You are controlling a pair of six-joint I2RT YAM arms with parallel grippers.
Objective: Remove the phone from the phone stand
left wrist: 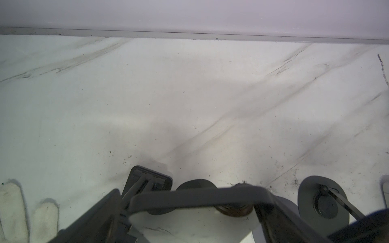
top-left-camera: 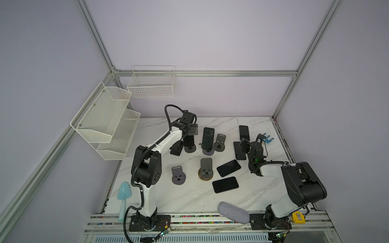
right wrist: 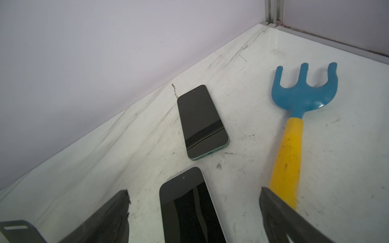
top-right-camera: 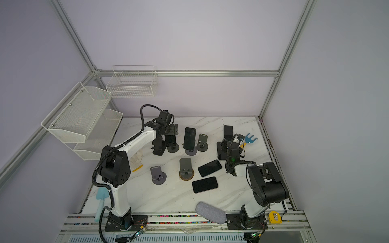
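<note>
Phones stand on stands in the back middle: an upright phone [top-left-camera: 207, 138] and a phone [top-left-camera: 188, 141] partly hidden under my left gripper [top-left-camera: 192, 129], which is open above it. In the left wrist view the top edge of a standing phone shows between the fingers, with stand tops, bases, a white glove and bare table around them. Empty grey stands [top-left-camera: 178, 175] and a small stand [top-left-camera: 220, 142] are nearby. My right gripper [top-left-camera: 243, 143] is open over a lying phone [right wrist: 190, 206], with another phone [right wrist: 202, 121] beyond it.
Two phones [top-left-camera: 228, 167] lie at front centre, above a grey case [top-left-camera: 233, 212]. A blue fork [right wrist: 304, 93] lies at right. Wire shelves [top-left-camera: 103, 121] hang on the left wall.
</note>
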